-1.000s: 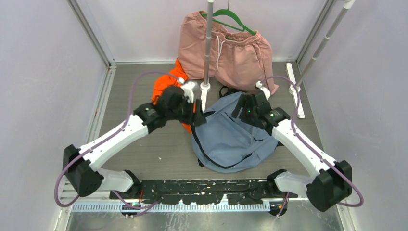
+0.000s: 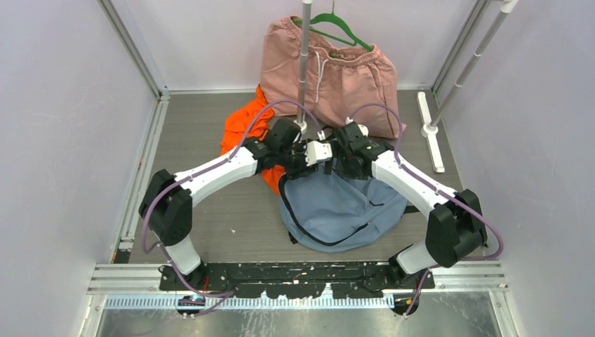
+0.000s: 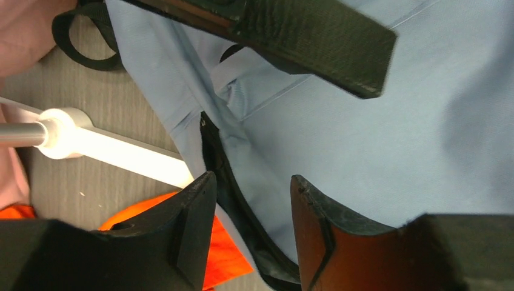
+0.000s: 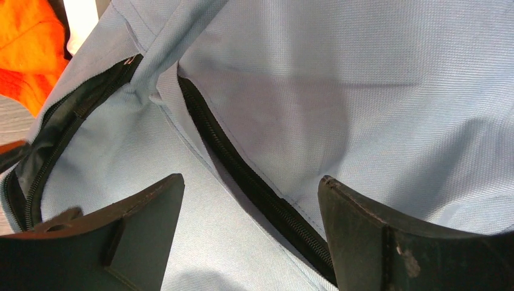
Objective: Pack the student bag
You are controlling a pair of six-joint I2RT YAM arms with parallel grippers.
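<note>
The grey-blue bag (image 2: 337, 217) lies flat on the floor at centre front, a long black zipper (image 4: 224, 151) showing along its fabric. My left gripper hangs over the bag's upper-left edge, fingers apart above a zippered edge, nothing seen held between them. My right gripper is open just right of it, over another zipper line and bag fabric, with nothing held.
Orange cloth (image 2: 242, 123) lies left and behind the bag. Pink shorts (image 2: 337, 84) on a green hanger lie at the back, beside metal poles with white bases (image 2: 429, 133). Bare floor (image 2: 189, 119) shows at left.
Both arms have moved inward: the left gripper went right over the bag's upper edge, and the right gripper shifted slightly left, so the two are now close together.
</note>
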